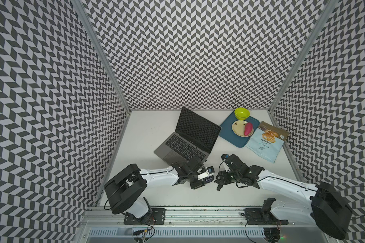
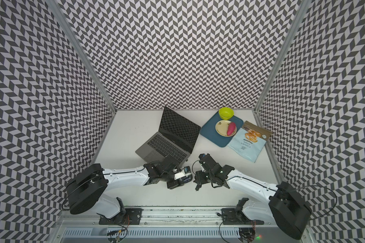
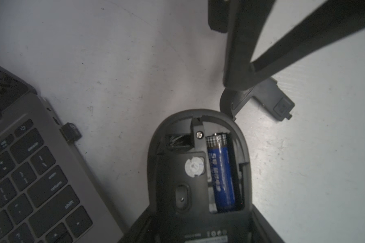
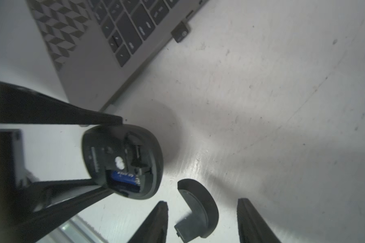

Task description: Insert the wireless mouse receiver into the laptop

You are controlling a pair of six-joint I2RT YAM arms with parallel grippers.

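Note:
The grey laptop (image 1: 185,142) lies opened on the table. A small black receiver sticks out of its side edge, seen also in the right wrist view as a receiver (image 4: 180,31) at the edge. My left gripper (image 1: 206,178) is shut on the black mouse (image 3: 198,170), whose underside faces up with a blue battery (image 3: 221,174) in its open compartment. The curved mouse cover (image 4: 200,208) lies on the table, apart from the mouse. My right gripper is open above it; nothing is held between its fingers.
Behind on the right a blue tray (image 1: 227,135) carries a green bowl (image 1: 242,113) and a plate with a pink item (image 1: 248,129). A chips bag (image 1: 267,141) lies beside it. Bare table spreads left of the laptop.

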